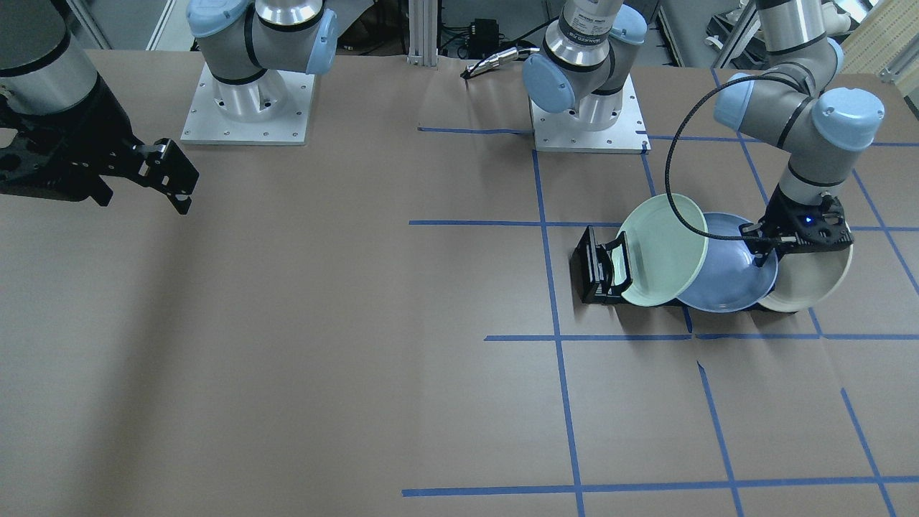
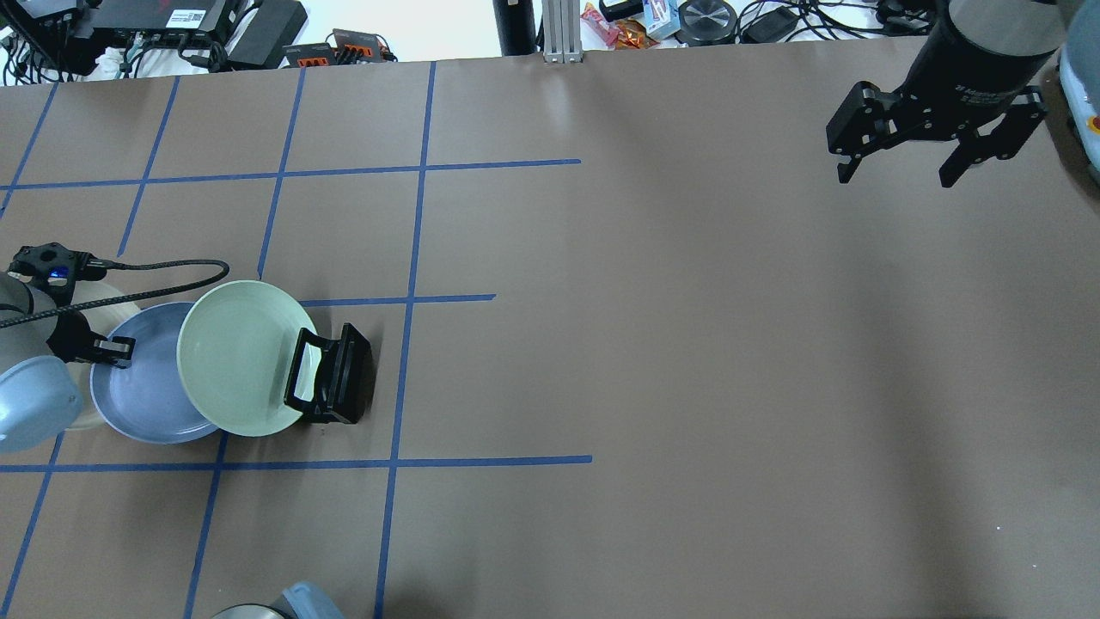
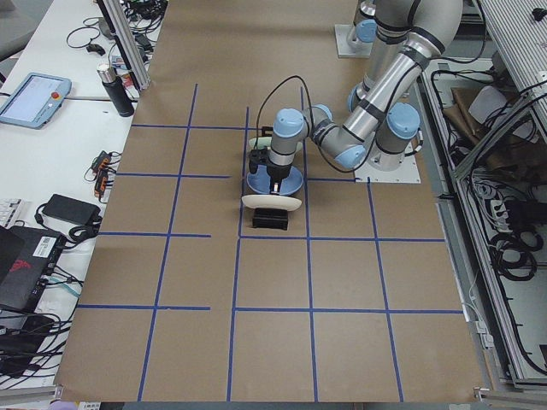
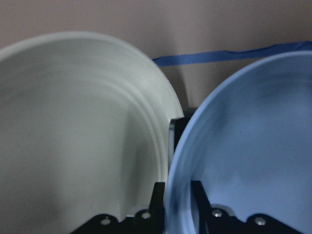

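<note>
A black rack point(image 1: 594, 271) holds a pale green plate point(image 1: 655, 250), a blue plate point(image 1: 719, 280) and a cream plate point(image 1: 810, 280). The gripper is down at the blue plate's rim; in the left wrist view the blue rim point(image 4: 183, 156) runs between its two fingers, with the cream plate point(image 4: 83, 136) beside it on the left. Whether the fingers have closed on the rim is hard to tell.
A second black gripper point(image 2: 928, 134) hangs idle over the table's other end. The taped table point(image 2: 660, 340) between it and the rack is clear. Other arm bases stand along the edge.
</note>
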